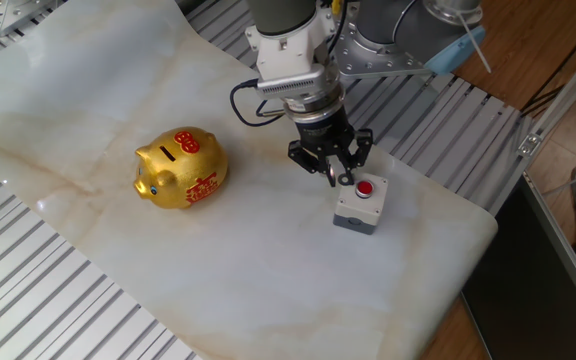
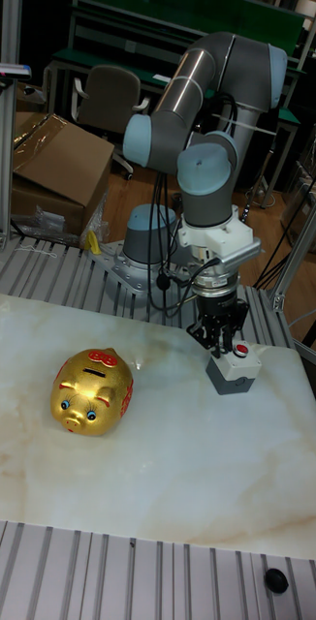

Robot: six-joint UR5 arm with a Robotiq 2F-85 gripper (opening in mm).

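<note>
My gripper, black and pointing down, is at the back left edge of a small grey-and-white button box. The box has a red round button on top, uncovered by the fingers. The fingertips stand close together with a narrow gap in exterior view 2. A small dark round shape shows at one tip; I cannot tell if it is a held thing or part of the finger. Whether the tips touch the box is unclear. A golden piggy bank with red markings and a top slot stands well to the left.
A pale marbled sheet covers the slatted metal table, mostly clear between the pig and the box. In exterior view 3 a black round knob lies on the front slats. Cardboard boxes stand behind the table.
</note>
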